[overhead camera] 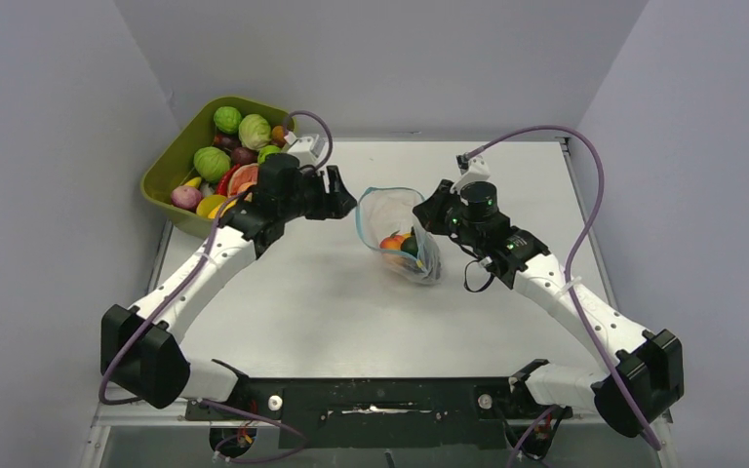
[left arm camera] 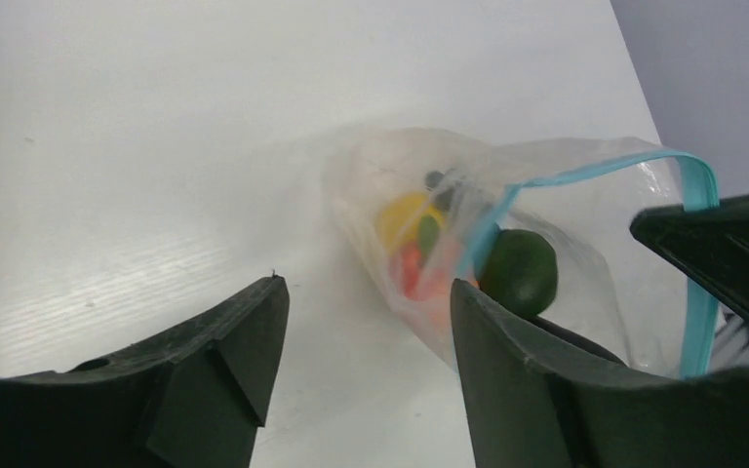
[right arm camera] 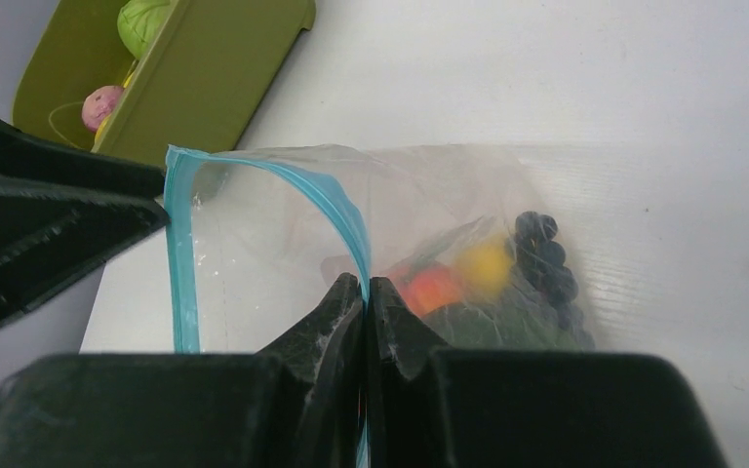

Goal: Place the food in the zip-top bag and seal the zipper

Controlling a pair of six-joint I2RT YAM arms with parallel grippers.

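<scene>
A clear bag with a blue zip rim (overhead camera: 387, 252) stands mouth open mid-table, with food inside. Through its wall in the right wrist view show dark grapes (right arm camera: 544, 255), a yellow fruit (right arm camera: 484, 265) and a red fruit (right arm camera: 433, 288). A dark green item (left arm camera: 522, 273) sits near the mouth in the left wrist view. My right gripper is shut on the bag's blue rim. On the opposite side, my left gripper (overhead camera: 351, 207) has its fingers spread (left arm camera: 244, 341), with bare table showing between them and the bag's rim beyond the right-hand finger.
An olive-green bin (overhead camera: 159, 174) full of fruit and vegetables stands at the back left, partly behind the left arm. In front of the bag, the white table (overhead camera: 351, 331) is clear. Grey walls enclose the sides and back.
</scene>
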